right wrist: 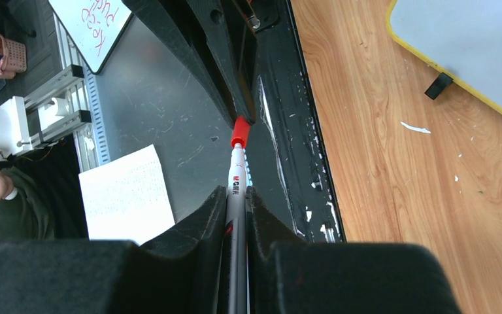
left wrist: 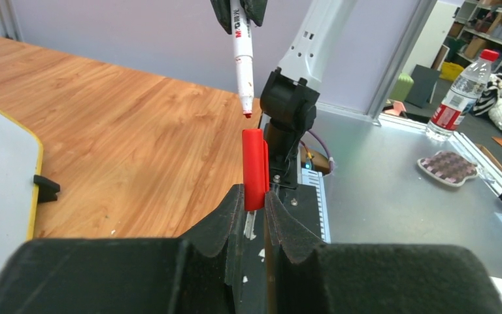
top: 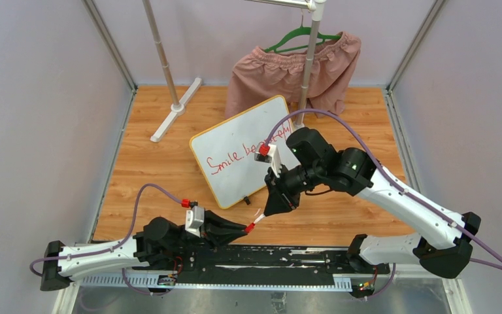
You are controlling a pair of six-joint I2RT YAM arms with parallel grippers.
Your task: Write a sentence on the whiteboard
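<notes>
On the wooden floor lies the whiteboard (top: 210,140), yellow-edged, with red handwriting (top: 235,156) starting "Smile be"; my right arm covers part of the line. The white marker is clamped in my right gripper (top: 267,213), its red tip bared in the left wrist view. My left gripper is shut on the red cap (left wrist: 253,167). Marker tip and cap face each other almost in line. A slim gap between them shows in the left wrist view; from the right wrist view they look end to end.
Pink shorts (top: 295,72) hang from a rack behind the board. One rack foot (top: 176,112) stands at the back left. White scraps, such as this strip (right wrist: 416,127), lie on the floor. Bare wood (top: 144,163) stretches left of the board.
</notes>
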